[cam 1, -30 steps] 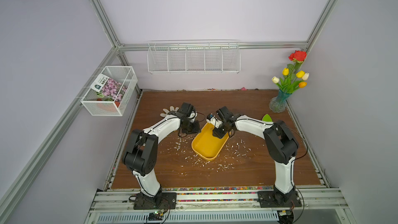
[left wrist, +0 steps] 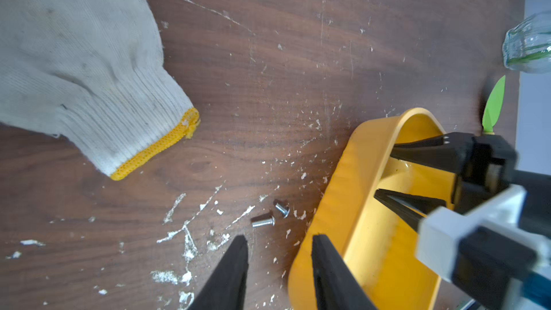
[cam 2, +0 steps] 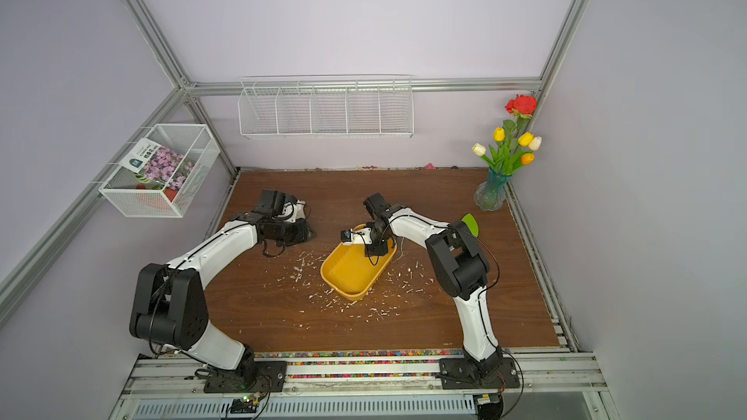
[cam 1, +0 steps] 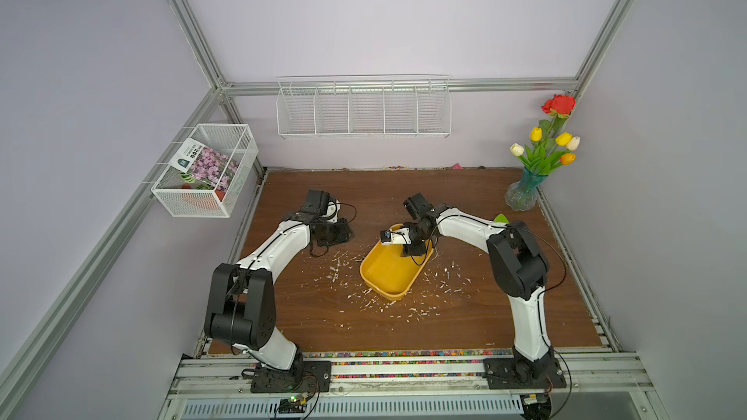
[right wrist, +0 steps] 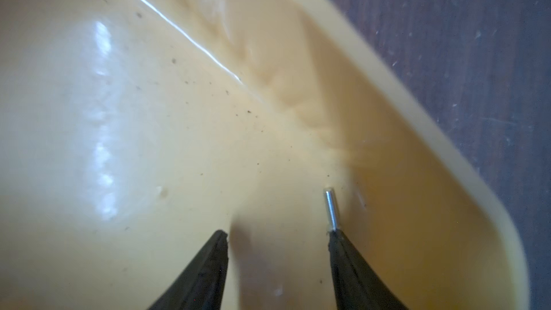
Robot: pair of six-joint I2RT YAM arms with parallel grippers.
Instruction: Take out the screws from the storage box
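Note:
The yellow storage box [cam 1: 389, 270] lies on the brown table, between my two arms. Inside it, near the side wall, a silver screw [right wrist: 331, 209] rests on the floor in the right wrist view. My right gripper is open and low inside the box; the tip of its right-hand finger [right wrist: 339, 246] overlaps the screw's near end. Left of the box, over the table, my left gripper has its fingers apart and nothing between them. Two screws, one longer [left wrist: 263, 221] and one shorter [left wrist: 281, 208], lie on the table just outside the box wall.
A white knitted glove [left wrist: 114, 80] with a yellow hem lies on the table in the left wrist view. White scuffs [cam 1: 338, 264] mark the tabletop around the box. At the back right stands a vase of flowers [cam 1: 523, 190], with a green object [cam 1: 500, 218] near it.
My left arm has shifted left, away from the box, since a second ago.

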